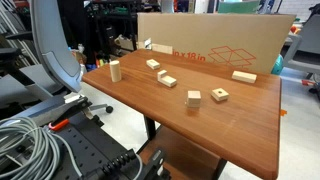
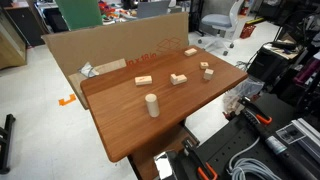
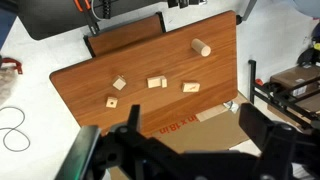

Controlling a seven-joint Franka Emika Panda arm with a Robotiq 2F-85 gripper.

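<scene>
Several pale wooden pieces lie spread over a brown table. A cylinder stands upright near one end, also visible as a cylinder in exterior view 2. Near the table's middle is a stepped block, with a flat block behind it. A cube-like block and a squarish block sit close together, apart from each other. Farther back is another flat block. In the wrist view my open gripper hangs above the table with nothing between its fingers.
A tall cardboard panel stands along the table's back edge. On the robot's side, a dark base carries coiled cables. Wide bare stretches of tabletop separate the pieces.
</scene>
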